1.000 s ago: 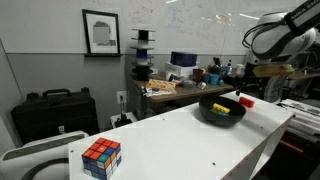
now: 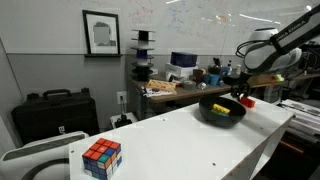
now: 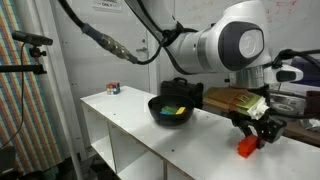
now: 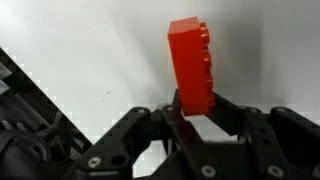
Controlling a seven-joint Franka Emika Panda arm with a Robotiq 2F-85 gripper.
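Note:
A red toy brick with studs along one side [image 4: 190,65] is pinched in my gripper, which is shut on its near end. In exterior view 2, the red brick [image 3: 246,147] hangs tilted beneath my gripper [image 3: 257,133], over or on the white table; whether it touches the surface is unclear. Exterior view 1 shows the brick [image 2: 248,102] just behind the black bowl [image 2: 222,117], partly hidden by the bowl and gripper. Inside that bowl are yellow and green pieces [image 2: 221,109].
A Rubik's cube [image 2: 102,158] sits at the table's far end from the arm. Between it and the bowl, the white table [image 2: 165,145] is bare. A cluttered side table with boxes [image 2: 182,65] stands behind.
In exterior view 1, the arm has come down and leftward, toward the bowl. The red brick has shifted slightly and the gripper now holds it.

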